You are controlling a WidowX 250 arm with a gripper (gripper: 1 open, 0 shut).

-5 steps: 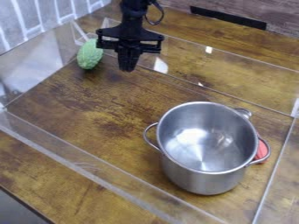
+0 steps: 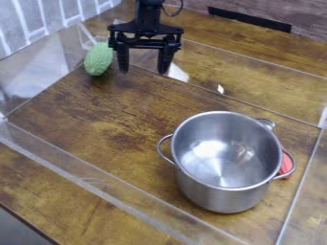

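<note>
My black gripper [image 2: 143,59] is at the top centre of the camera view, open, its two fingers hanging apart with nothing seen between them. Just left of it a green, textured oblong object [image 2: 98,59] rests at the back left of the work area. A large steel pot [image 2: 220,175] with side handles stands at the front right, its inside visibly empty.
A red object [image 2: 286,165] peeks out behind the pot's right side. Clear walls [image 2: 79,167] border the wooden tabletop [image 2: 121,115], whose middle is bare. A white slatted item [image 2: 29,21] lies beyond the back left.
My gripper has shifted slightly, and its fingers appear more spread and upright than a second ago. The pot and the green object have not moved.
</note>
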